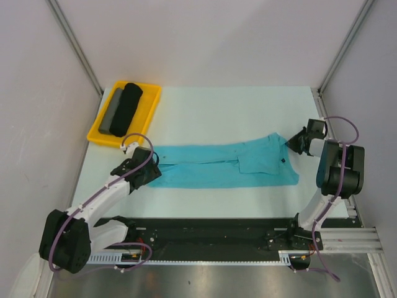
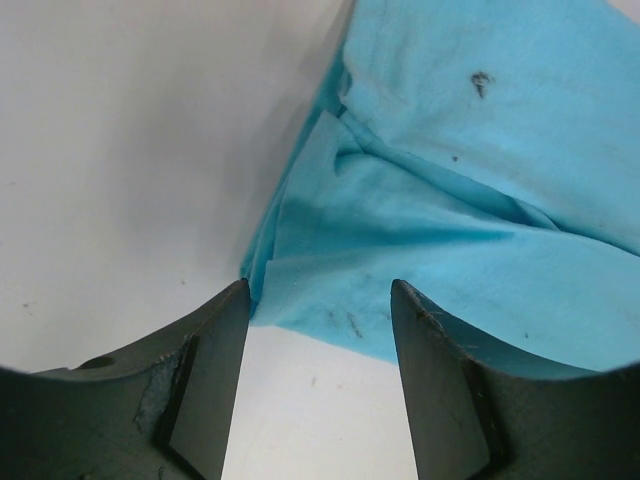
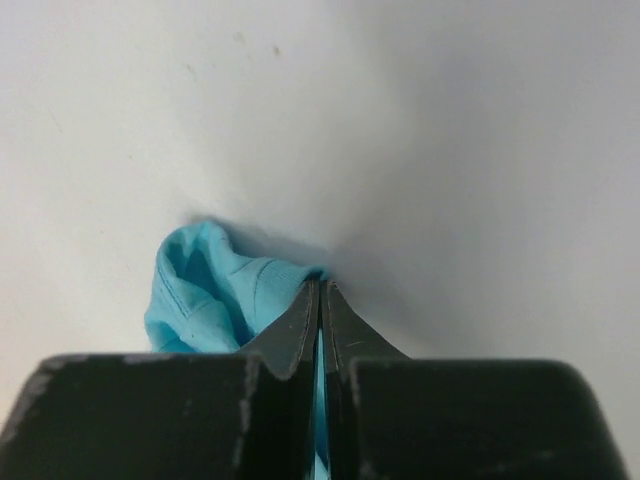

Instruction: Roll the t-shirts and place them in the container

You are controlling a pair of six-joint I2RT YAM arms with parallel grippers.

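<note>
A turquoise t-shirt [image 1: 211,176] lies folded into a long strip across the white table, with a folded flap toward its right part. At the strip's left end my left gripper [image 1: 155,167] hangs low; in its wrist view the gripper is open, a corner of the cloth [image 2: 310,300] lying between and beyond its fingers. My right gripper is shut at the strip's far right corner, where a raised fold of cloth [image 3: 205,285] meets its fingertips. A small edge of turquoise shows right at the tips.
A yellow tray [image 1: 147,110] at the back left holds a black roll [image 1: 126,110] and a grey roll [image 1: 111,112]. The table [image 1: 229,115] behind the shirt is otherwise bare, and so is a strip in front of it.
</note>
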